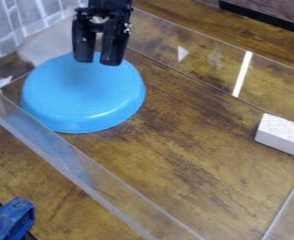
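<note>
The dark gripper [97, 49] hangs at the top left over the back part of a round, bright blue plastic object [80, 98] that lies on the wooden surface. Its two fingers stand apart, and I see nothing held between them.
A white block [285, 133] lies at the right. A blue clamp [9, 221] is at the lower left. Clear plastic walls or panels run round the work area. The middle of the wooden surface [194, 150] is bare.
</note>
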